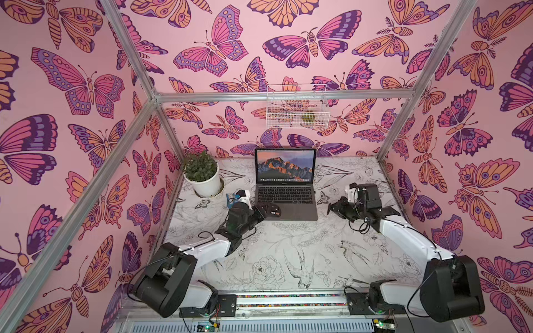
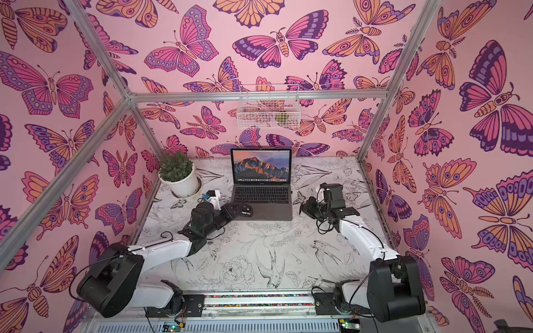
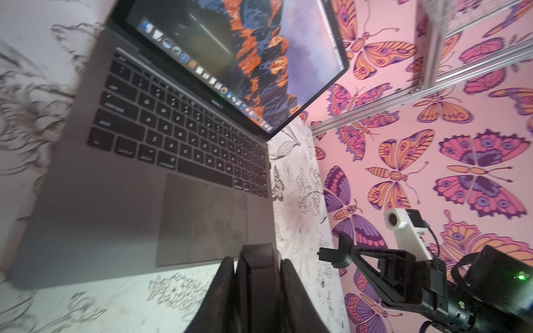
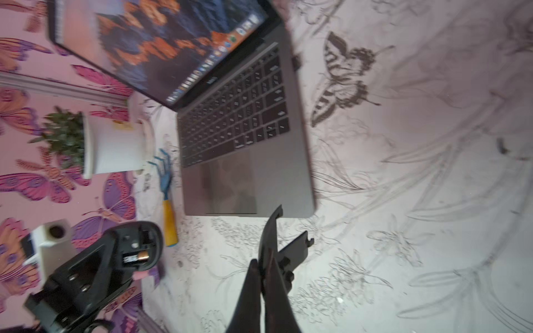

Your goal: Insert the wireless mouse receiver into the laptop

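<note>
The open laptop (image 1: 286, 199) stands at the back middle. A small dark piece (image 4: 297, 62) sits at its right edge; it looks like a plugged-in receiver, but is blurred. My left gripper (image 1: 258, 212) is over the laptop's front-left corner, shut on a black mouse (image 1: 273, 211), whose underside with open battery compartment shows in the right wrist view. My right gripper (image 1: 333, 208) is to the right of the laptop, shut, with a thin black piece, likely the mouse's battery cover, between its fingers.
A potted plant (image 1: 202, 180) stands back left. A blue-and-yellow garden fork (image 4: 168, 216) lies left of the laptop, and a wire basket (image 1: 297, 116) hangs on the back wall. The front of the table is clear.
</note>
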